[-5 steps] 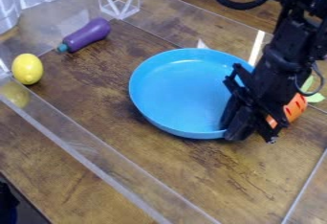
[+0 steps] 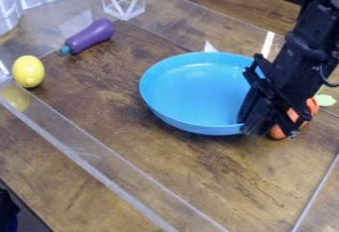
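Note:
My black gripper (image 2: 265,112) is low at the right rim of a blue bowl (image 2: 196,85), with its arm coming down from the upper right. It looks shut, and its fingertips are dark and hard to make out. An orange object (image 2: 308,108), partly hidden by the gripper, lies just right of the bowl, with a green leafy piece at its back.
A purple eggplant (image 2: 90,35) lies at the back left and a yellow lemon (image 2: 28,72) at the left. Clear plastic walls border the wooden surface (image 2: 159,186), which is bare in front of the bowl.
The bowl has shifted slightly right over the last second. My gripper has moved slightly right and up, and more of the orange object's front end is now uncovered.

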